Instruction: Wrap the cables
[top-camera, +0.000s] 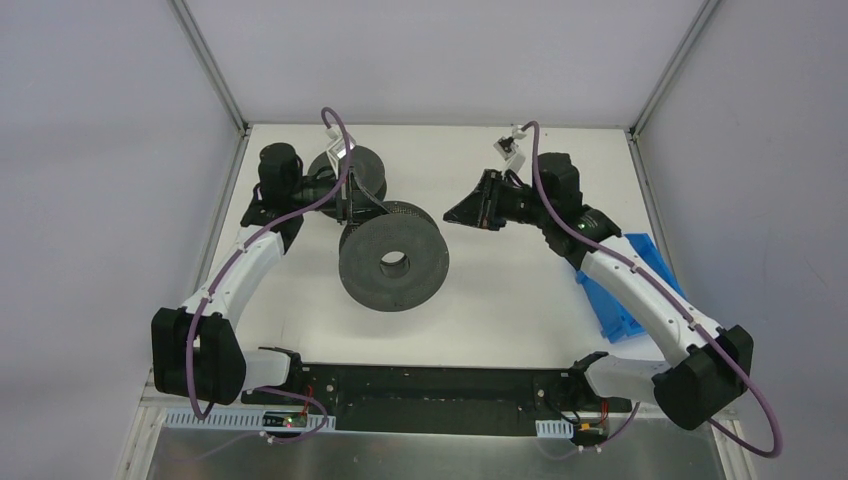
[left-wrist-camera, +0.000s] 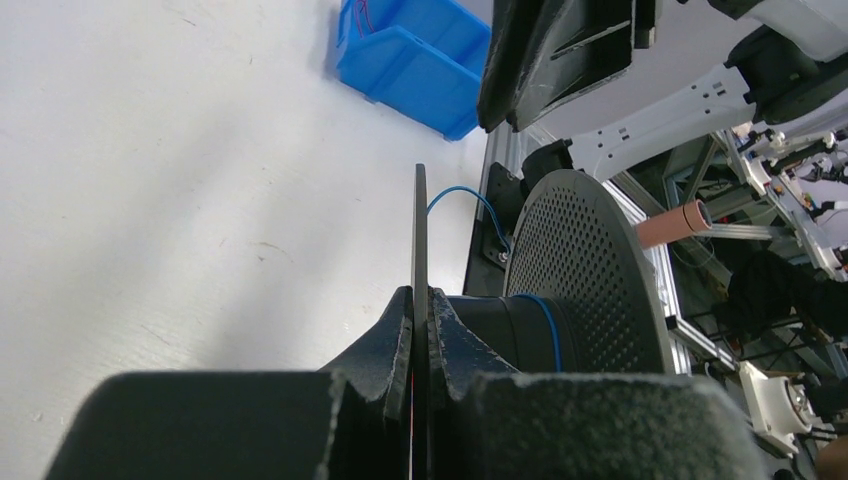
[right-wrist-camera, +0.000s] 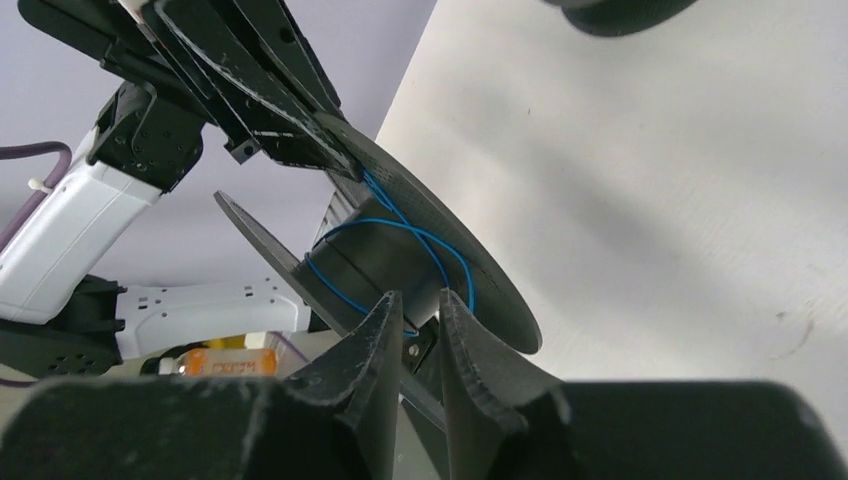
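Note:
A dark grey spool (top-camera: 368, 283) with two perforated round flanges is held raised in the top view. My left gripper (top-camera: 374, 204) is shut on the rim of its far flange; the left wrist view shows that flange edge-on as a thin strip between the fingers. Blue cable (right-wrist-camera: 462, 266) lies in loose loops around the core in the right wrist view, and part of it runs up to the left fingertips. To the spool's right, my right gripper (top-camera: 452, 217) stands open, a narrow empty gap between its fingertips.
Another dark spool (top-camera: 371, 168) stands behind the held one, near the left arm. A blue bin (top-camera: 612, 305) with red cable (left-wrist-camera: 365, 14) in it sits at the table's right edge, partly behind the right arm. The table's centre is clear.

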